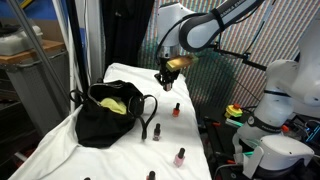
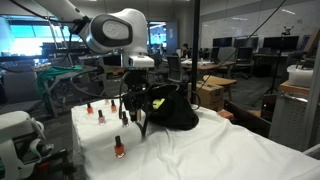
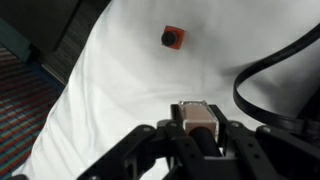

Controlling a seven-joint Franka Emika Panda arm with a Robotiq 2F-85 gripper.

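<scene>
My gripper is shut on a small bottle, whose clear, brownish-pink end shows between the fingers in the wrist view. The gripper hangs above the white cloth in exterior view 1, where the held bottle is too small to make out well. On the cloth stands a red bottle with a black cap, apart from the fingers; the same red bottle is below the gripper in exterior view 1.
A black bag lies open beside the gripper with something yellow inside. Its strap curves over the cloth. Other small bottles, including a dark one and a pink one, stand spread out. The cloth's left part is clear.
</scene>
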